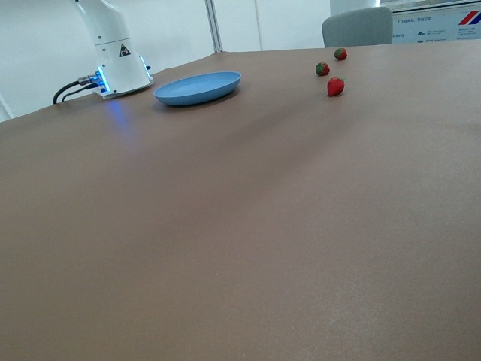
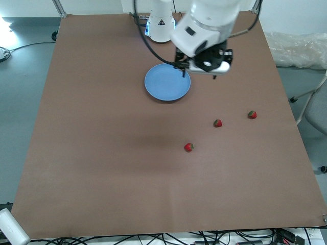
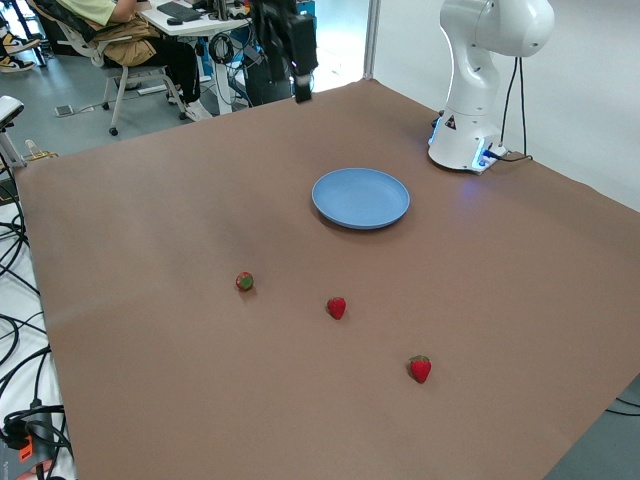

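A blue plate (image 2: 167, 81) (image 1: 197, 88) (image 3: 361, 197) lies empty near the back of the brown table (image 2: 127, 173). Three strawberries sit apart on the tabletop in front and right of it in the left view: a left one (image 2: 189, 147), a middle one (image 2: 217, 123) and a right one (image 2: 252, 115); all also show in the top and right views. The gripper (image 2: 199, 74) hangs high at the plate's back right in the left view, partly hidden by its mount; in the right view its dark body (image 3: 290, 60) is at the top. Whether it is open is unclear.
The robot's white base (image 1: 122, 71) stands at the table's back edge behind the plate. Cables run along the near edge in the left view, with a white cylinder (image 2: 13, 227) at lower left. The rest of the tabletop is clear.
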